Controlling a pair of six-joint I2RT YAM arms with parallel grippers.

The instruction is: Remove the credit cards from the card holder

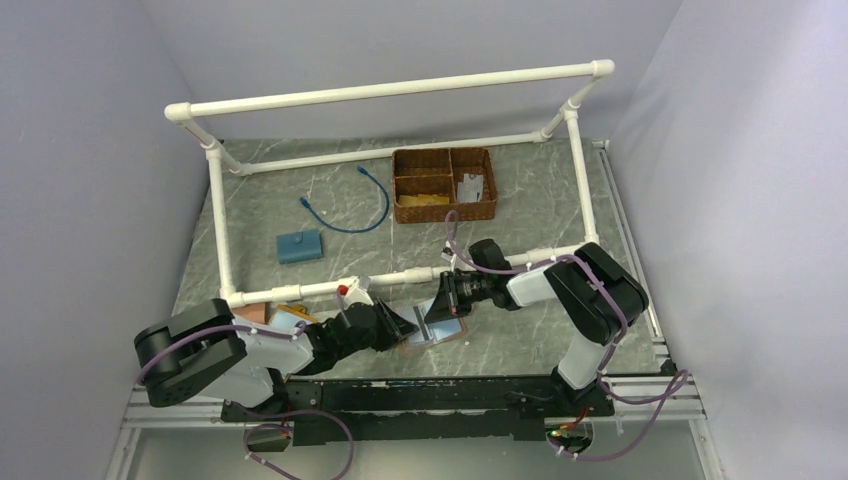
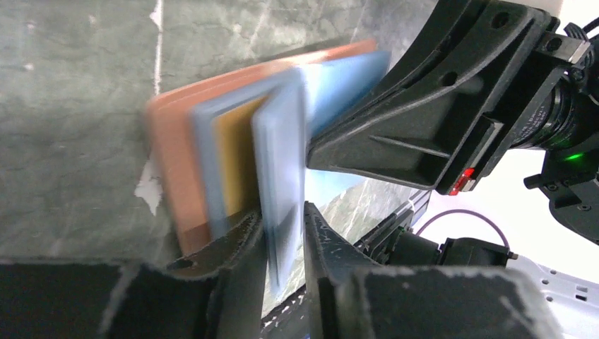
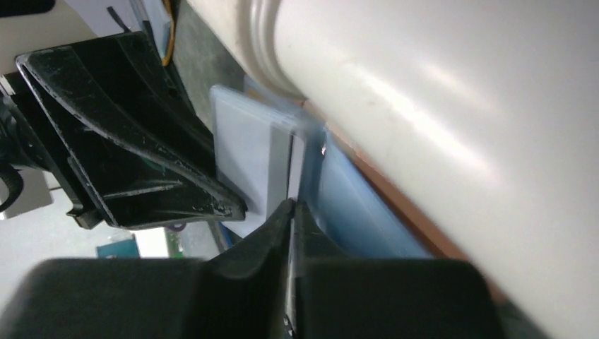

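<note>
An open card holder (image 1: 440, 332) with tan outer cover and blue sleeves lies between my grippers at the front middle. In the left wrist view, a pale card sleeve (image 2: 279, 176) stands between the fingertips of my left gripper, with yellow and tan layers (image 2: 180, 162) behind it. In the right wrist view, my right gripper has its fingertips at a thin pale edge of the white and blue layers (image 3: 251, 155); whether it grips it is unclear. The other gripper's black finger presses close on each view's layers.
A white pipe (image 1: 385, 279) runs just behind the holder. At the back are a wicker basket (image 1: 444, 212), a blue cable (image 1: 350, 229) and a blue wallet (image 1: 298, 247). More pieces (image 1: 250, 312) lie at the front left.
</note>
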